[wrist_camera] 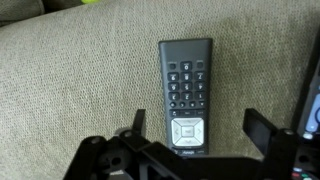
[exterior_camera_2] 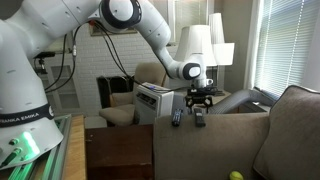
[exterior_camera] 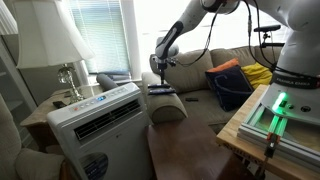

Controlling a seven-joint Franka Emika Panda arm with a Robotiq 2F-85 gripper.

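A dark grey remote (wrist_camera: 186,95) with a white navigation pad lies flat on beige sofa fabric, near the centre of the wrist view. My gripper is open, its two fingers (wrist_camera: 139,122) spread on either side of the remote's lower half, with nothing gripped. At the right edge of that view a second dark remote (wrist_camera: 311,105) is only partly visible. Exterior view 2 shows the gripper (exterior_camera_2: 199,101) pointing down just above one remote (exterior_camera_2: 200,119) on the sofa, with the other remote (exterior_camera_2: 176,117) beside it.
A yellow-green ball (exterior_camera_2: 235,175) lies lower on the sofa. Blue, orange and yellow cushions, the blue one (exterior_camera: 230,88) nearest, rest on the seat. A white appliance (exterior_camera: 101,132) stands in front of a side table with a lamp (exterior_camera: 67,78).
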